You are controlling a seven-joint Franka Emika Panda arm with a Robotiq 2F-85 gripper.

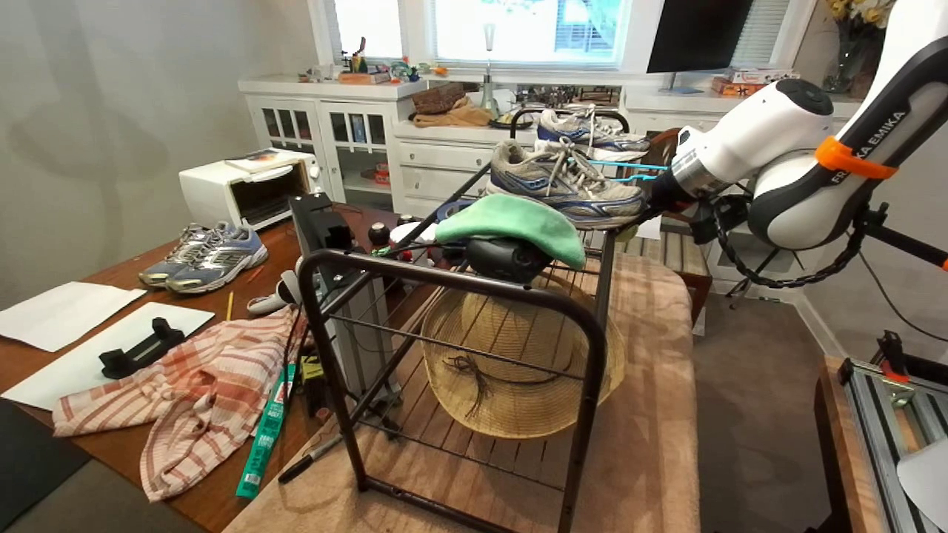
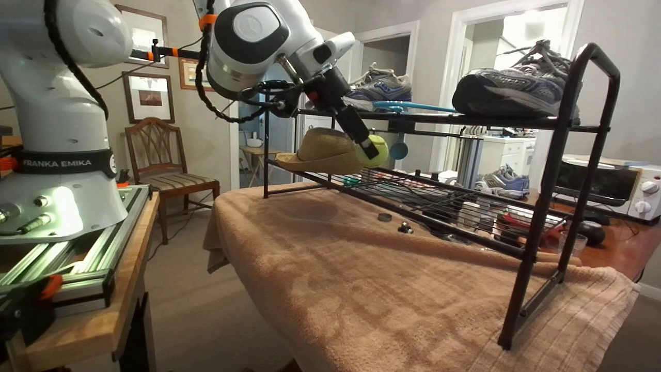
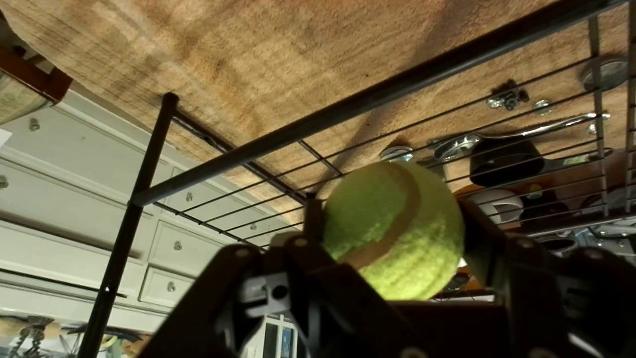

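A yellow-green tennis ball fills the space between the fingers of my gripper, which is shut on it. Seen from the second exterior view, the ball hangs at the gripper's tip, below the top shelf level of the dark metal rack and above its lower wire shelf. In that view it is beside the straw hat on the lower shelf. From the first exterior view most of the gripper is hidden behind a grey running shoe.
The rack's top shelf carries shoes, a green cap and a blue racket-like item. A brown towel covers the table beneath, largely clear in front of the rack. Several small objects lie below the lower shelf; a toaster oven stands farther off.
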